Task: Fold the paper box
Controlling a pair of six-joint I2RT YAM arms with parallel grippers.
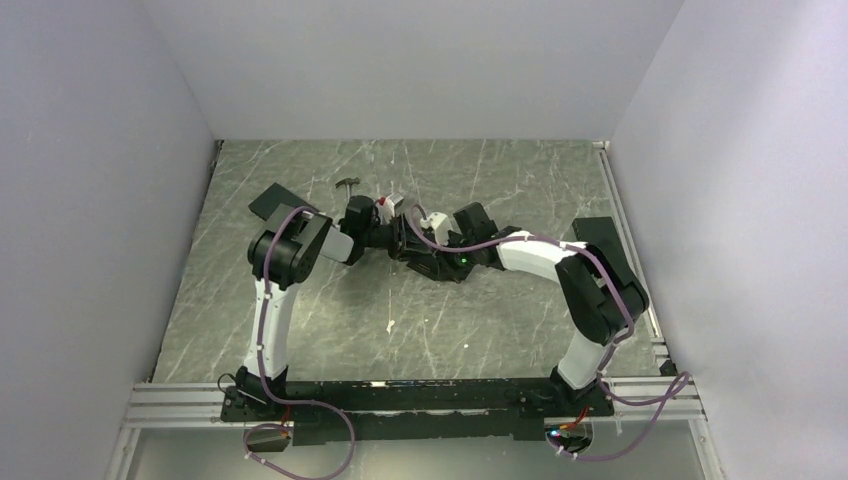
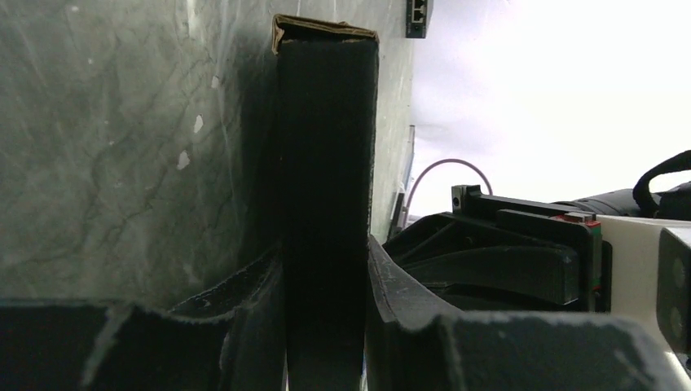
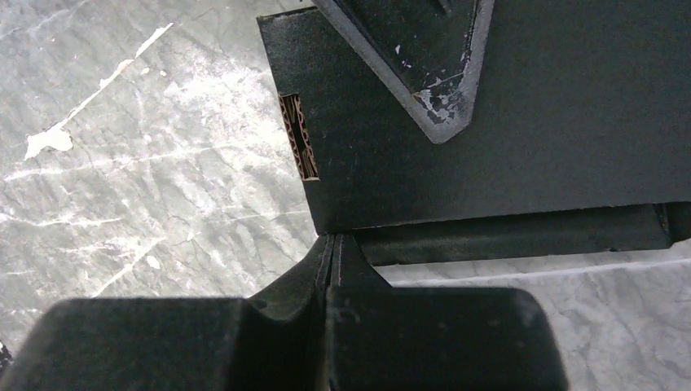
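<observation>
A black cardboard box (image 1: 425, 268) stands near the middle of the table, mostly hidden by both grippers in the top view. My left gripper is shut on the box (image 2: 327, 138), one finger against each broad side of its narrow body. In the right wrist view, a broad black panel of the box (image 3: 505, 163) shows a small slot with brown corrugated edges near its left end. A pointed left finger (image 3: 444, 122) lies over that panel. My right gripper is shut, tips at the panel's lower left corner, nothing visible between them.
Flat black pieces lie at the table's left (image 1: 268, 202) and right (image 1: 597, 232). A small hammer-like tool (image 1: 347, 184) sits behind the left gripper. The front (image 1: 400, 330) of the marble table is clear.
</observation>
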